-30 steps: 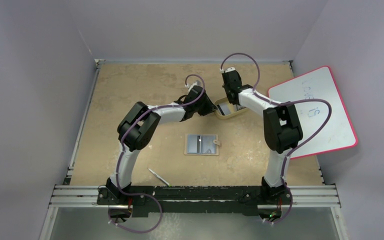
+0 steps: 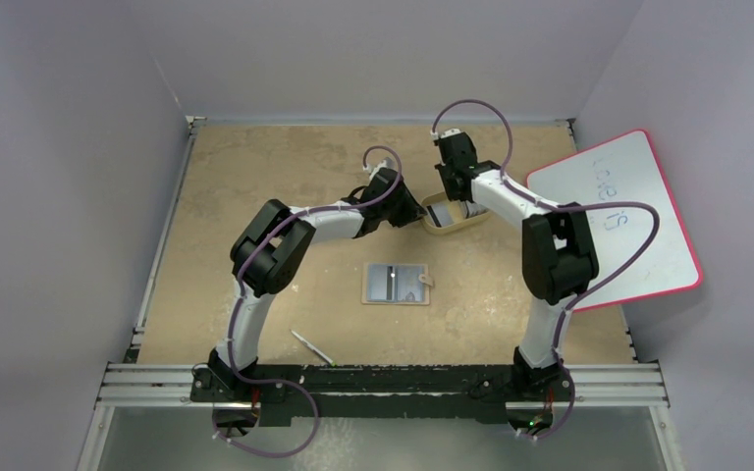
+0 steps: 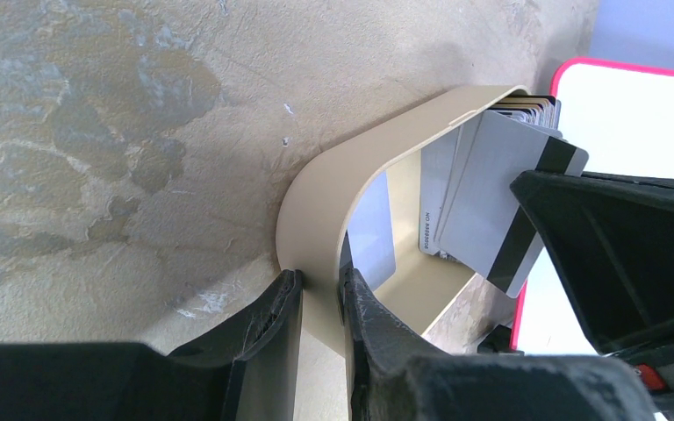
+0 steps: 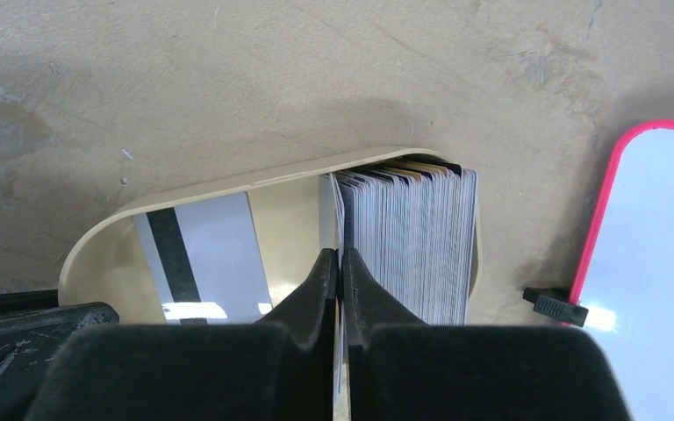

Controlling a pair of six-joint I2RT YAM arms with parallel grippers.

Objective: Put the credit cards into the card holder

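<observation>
A beige oval card holder (image 2: 443, 228) sits on the table, with my left gripper shut on its left end wall. Inside, a packed stack of cards (image 4: 404, 237) fills the right end, and a striped card (image 4: 215, 250) lies flat at the left end. My right gripper is down at the stack's left edge, shut, with card edges at its fingertips; whether it grips any cannot be told. In the left wrist view, grey cards (image 3: 491, 193) lean out from the stack by the right gripper's fingers.
A whiteboard (image 2: 609, 255) with pink rim lies at the right. A small board with a grey panel (image 2: 396, 285) lies front centre, and a pen (image 2: 310, 347) near the front edge. The left of the table is clear.
My right arm has shifted slightly toward the back and right over the holder. The left arm has not moved.
</observation>
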